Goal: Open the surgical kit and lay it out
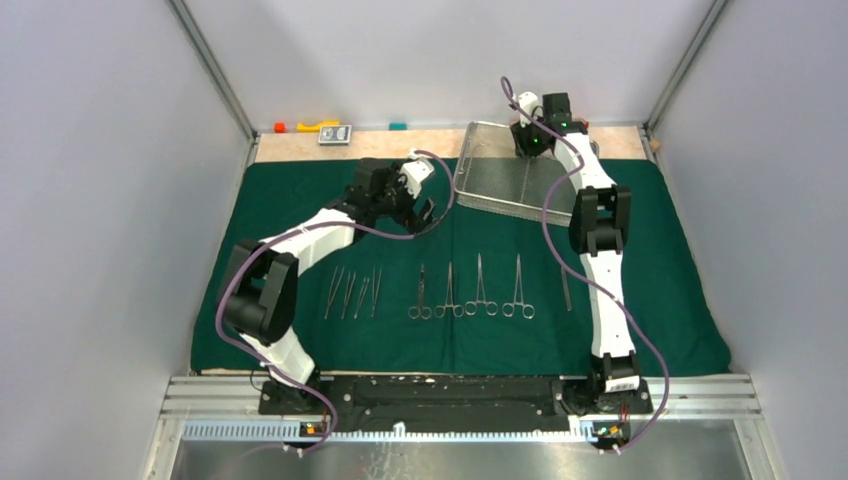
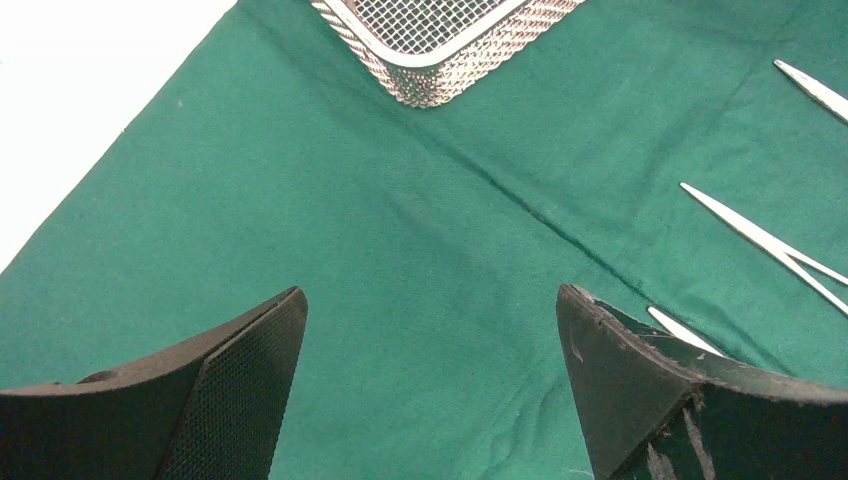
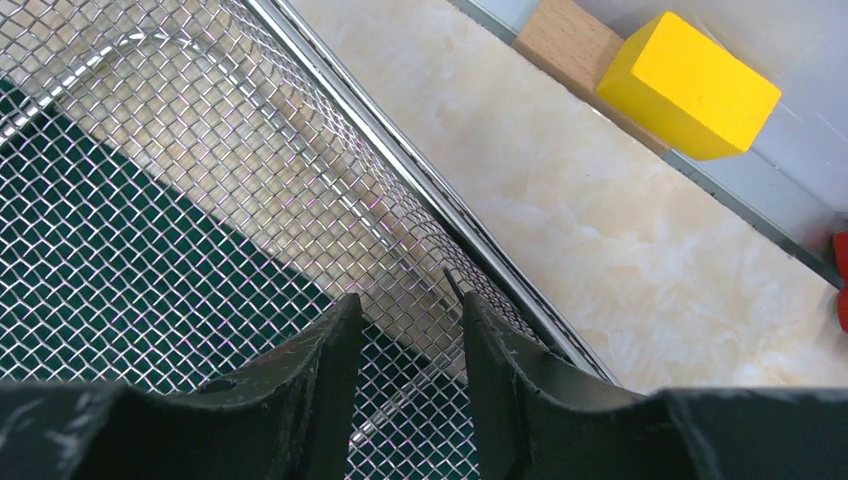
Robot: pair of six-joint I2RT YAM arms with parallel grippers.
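Note:
A wire-mesh basket (image 1: 497,206) lies at the back of the green cloth, partly over the pale strip. Inside it, at the back wall, is my right gripper, its fingers apart over the mesh (image 3: 190,170). A thin dark sliver (image 3: 453,284) shows by one fingertip; I cannot tell what it is. My left gripper stands open and empty over bare cloth, left of the basket. In front lie several tweezers (image 1: 349,295), scissors-like instruments (image 1: 480,293) in a row, and a slim straight tool (image 1: 565,288) further right.
Along the back strip sit a small grey box (image 1: 335,135), a yellow piece (image 1: 318,126) and a teal block (image 1: 398,126). A yellow block (image 3: 690,85) stands behind the basket. The cloth's right side (image 1: 672,280) is bare.

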